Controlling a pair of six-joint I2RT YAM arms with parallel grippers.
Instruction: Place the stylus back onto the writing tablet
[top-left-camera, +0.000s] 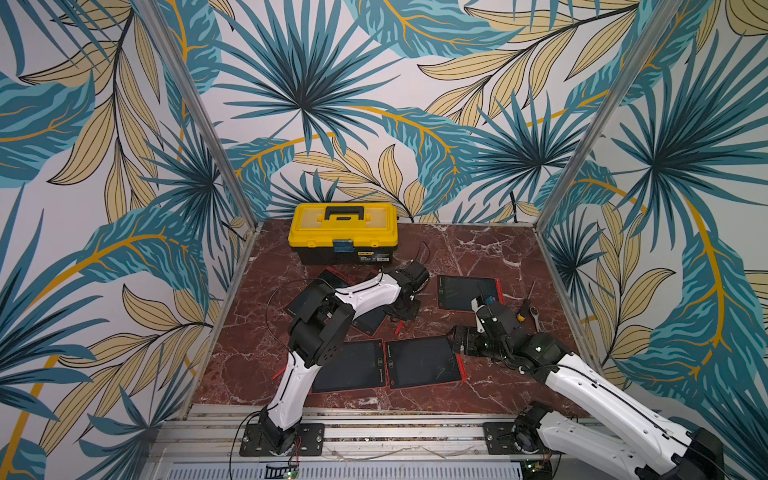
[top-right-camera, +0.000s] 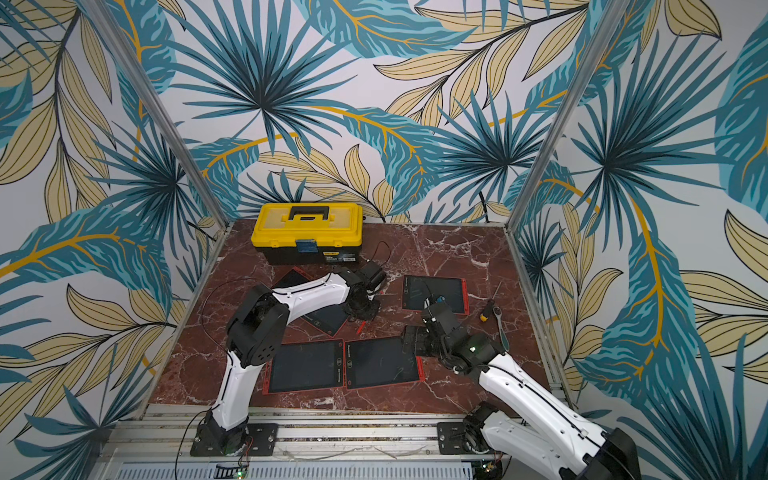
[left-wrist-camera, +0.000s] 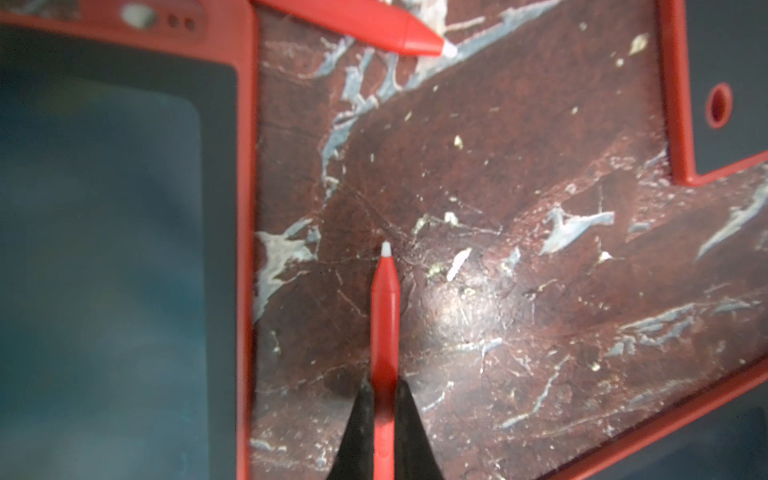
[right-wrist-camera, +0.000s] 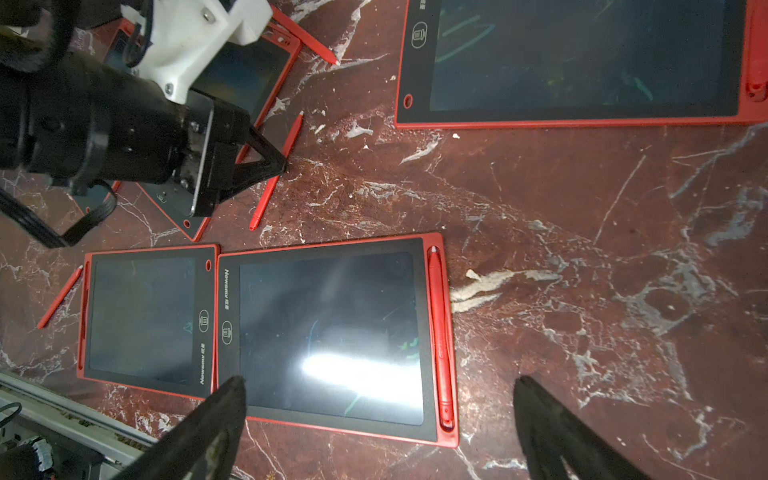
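A red stylus (left-wrist-camera: 385, 320) with a white tip is pinched between the dark fingers of my left gripper, just over the marble table. In the right wrist view the same stylus (right-wrist-camera: 265, 201) slants across the left fingertips, beside a tilted tablet (right-wrist-camera: 240, 76). That tablet's red edge (left-wrist-camera: 246, 240) runs along the left of the left wrist view. A second red stylus (left-wrist-camera: 360, 22) lies loose near its top corner. My right gripper is open above a front tablet (right-wrist-camera: 328, 336), which has a stylus (right-wrist-camera: 440, 336) in its side slot.
Another front tablet (right-wrist-camera: 144, 316) adjoins the first, with a loose stylus (right-wrist-camera: 60, 296) by its outer side. A further tablet (top-right-camera: 432, 294) lies at the back right, near a screwdriver (top-right-camera: 486, 312) and wrench (top-right-camera: 501, 328). The yellow toolbox (top-right-camera: 308, 228) stands behind the left arm.
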